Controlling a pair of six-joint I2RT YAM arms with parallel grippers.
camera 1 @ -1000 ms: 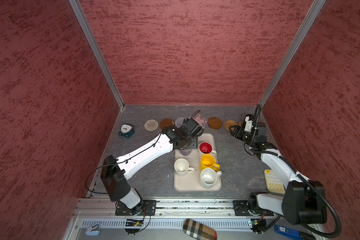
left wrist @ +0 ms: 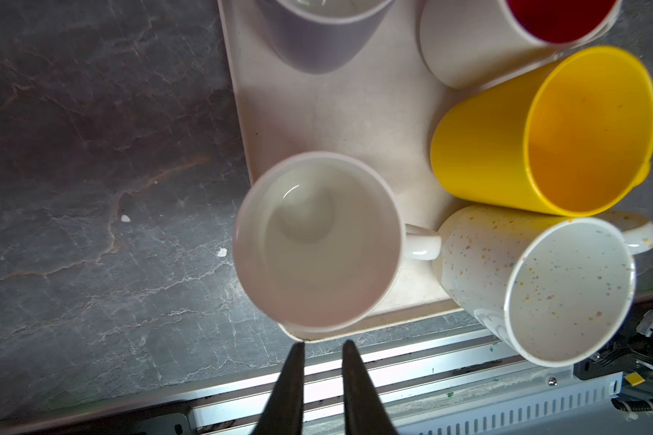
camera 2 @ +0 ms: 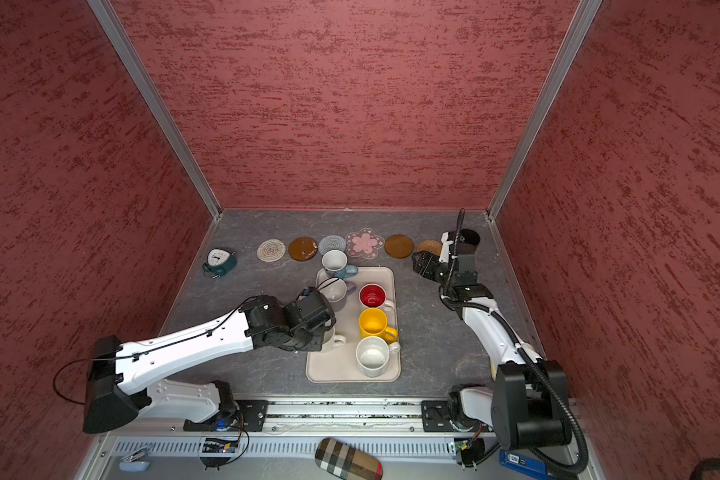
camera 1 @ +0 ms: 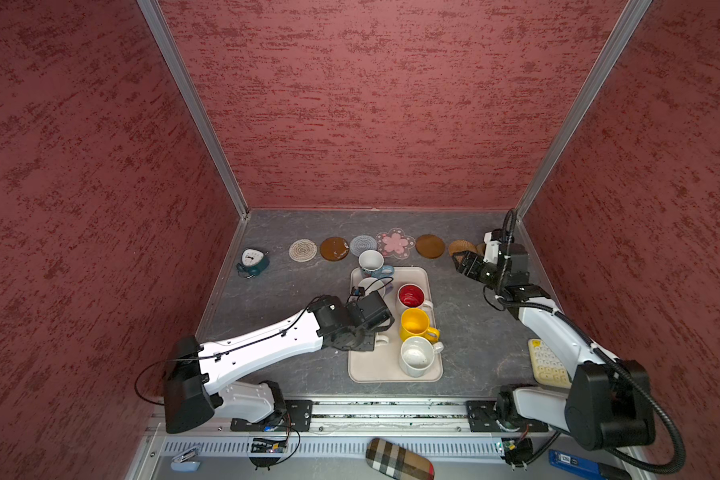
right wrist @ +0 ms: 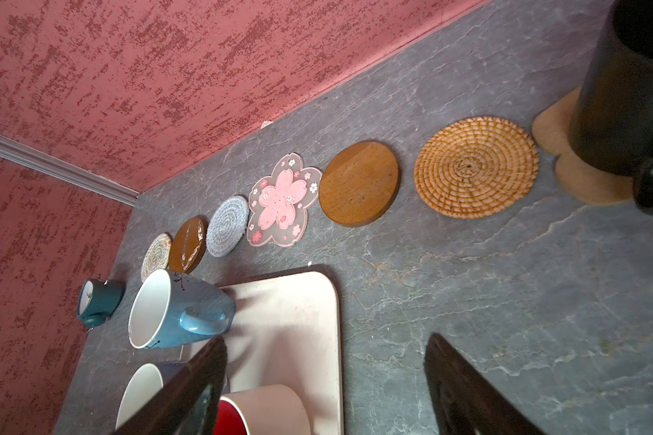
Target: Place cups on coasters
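Observation:
My left gripper hangs over the plain white cup (left wrist: 319, 239) at the tray's front left, its two blurred fingers (left wrist: 292, 384) part open with nothing between them. The tray (camera 1: 389, 372) also holds blue, lilac, red-lined, yellow (camera 1: 414, 324) and speckled white (camera 1: 417, 357) cups. Along the back runs a row of coasters, including a pink flower one (right wrist: 283, 199) and a woven one (right wrist: 476, 166). A black cup (right wrist: 616, 108) stands on the rightmost coaster. My open, empty right gripper hangs at the right, near that end of the row.
A teal clock (camera 1: 253, 261) sits at the left. A cream keypad-like object (camera 1: 548, 360) lies at the front right. The table left of the tray and right of it is mostly clear.
My left arm has moved toward the front from the back of the tray to over the white cup. The right arm has shifted only slightly.

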